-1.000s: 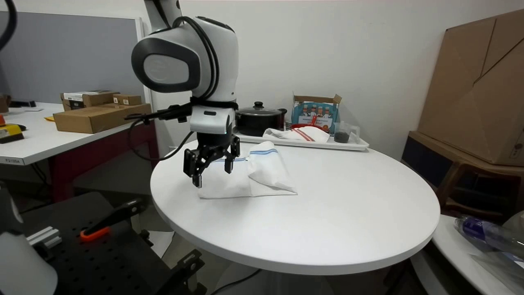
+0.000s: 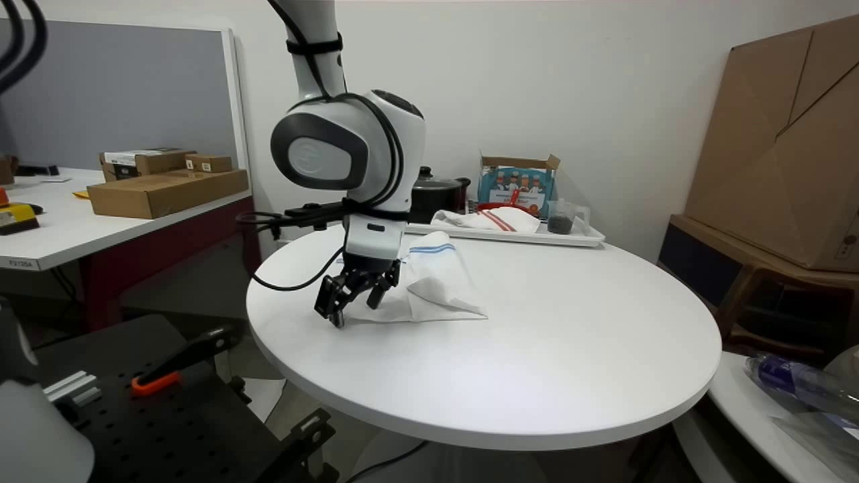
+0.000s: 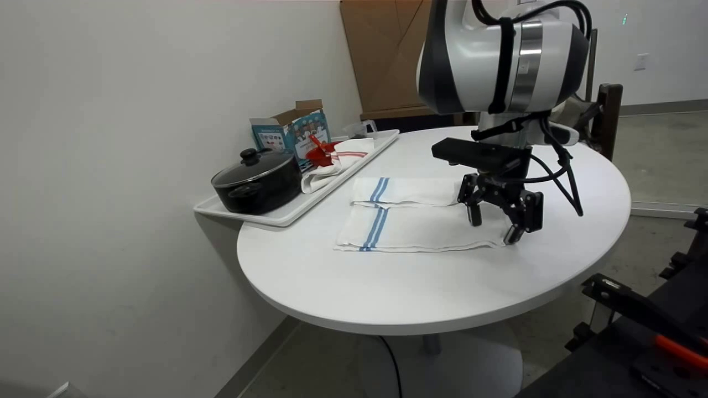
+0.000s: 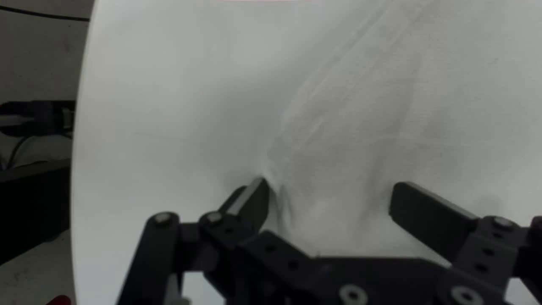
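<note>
A white towel with blue stripes (image 2: 443, 278) lies on the round white table, part of it folded over. Exterior view 2 shows its striped end (image 3: 375, 225) pointing away from the arm. My gripper (image 2: 358, 310) is low at the towel's near left corner, pointing down. In the wrist view, the gripper has its fingers well apart. One finger (image 4: 256, 201) stands right at the towel's edge, touching or nearly touching the cloth, which wrinkles there. The other finger (image 4: 427, 216) is over the cloth (image 4: 350, 167). No cloth is pinched between them.
Along the table's back, a white tray (image 2: 592, 239) holds a black pot (image 3: 255, 182), a red-striped towel (image 2: 503, 219), a blue box (image 2: 515, 186) and a clear cup (image 2: 564, 217). Bare tabletop (image 2: 564, 346) stretches to the right and front. The table's left edge is close to my gripper.
My gripper has come down to table height and moved a little to the right and toward the front. The towel's left corner looks slightly pushed in beside the finger.
</note>
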